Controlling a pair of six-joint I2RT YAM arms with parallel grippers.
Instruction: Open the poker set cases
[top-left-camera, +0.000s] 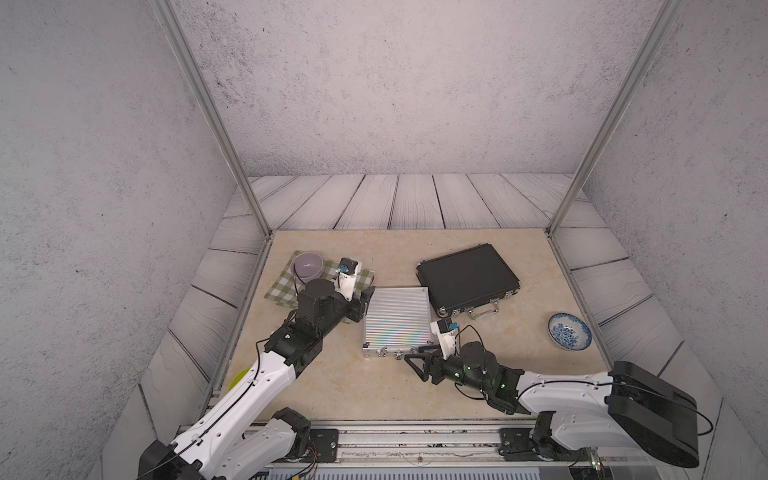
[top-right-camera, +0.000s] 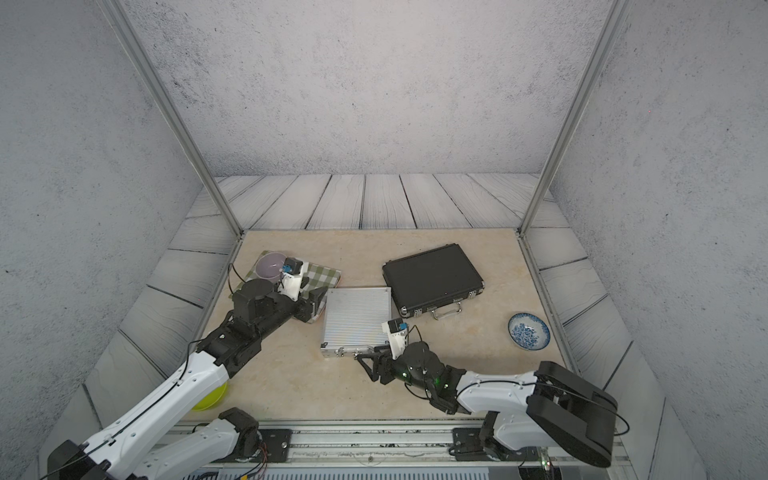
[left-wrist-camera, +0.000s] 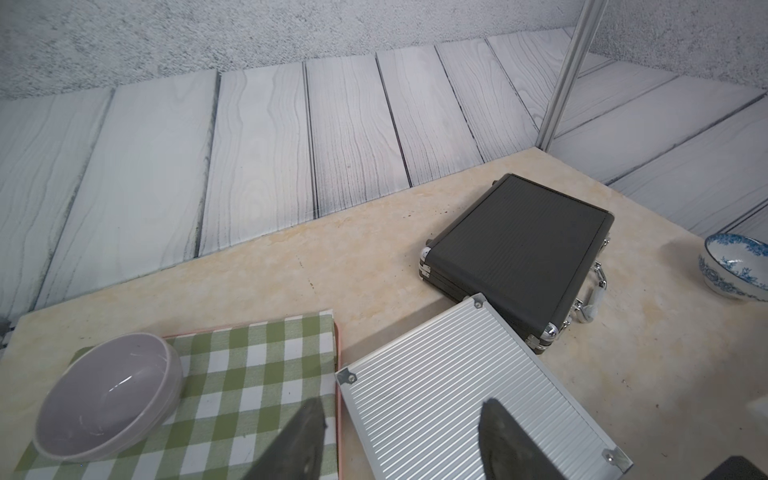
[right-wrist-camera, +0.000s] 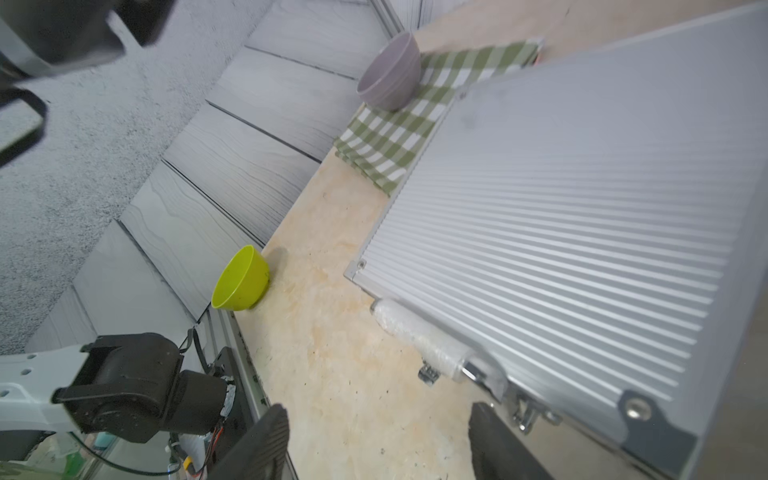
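A silver ribbed case (top-left-camera: 397, 313) lies closed on the table, its handle (right-wrist-camera: 424, 336) and latches along the front edge. Behind it to the right rests a closed black case (top-left-camera: 468, 276), with its own handle (left-wrist-camera: 593, 304) facing front right. My left gripper (top-left-camera: 364, 305) hovers above the silver case's left side, part open, nothing between its fingers. At the silver case's front edge, my right gripper (top-left-camera: 417, 368) stands part open; the right wrist view has the handle and a latch (right-wrist-camera: 524, 412) beyond its empty fingers (right-wrist-camera: 268, 444).
On a green checked cloth (left-wrist-camera: 256, 376) at the left sits a mauve bowl (left-wrist-camera: 112, 396). A yellow-green bowl (right-wrist-camera: 242, 278) is near the left edge, a blue-patterned bowl (top-left-camera: 569, 331) at the right. The table's front strip is mostly clear.
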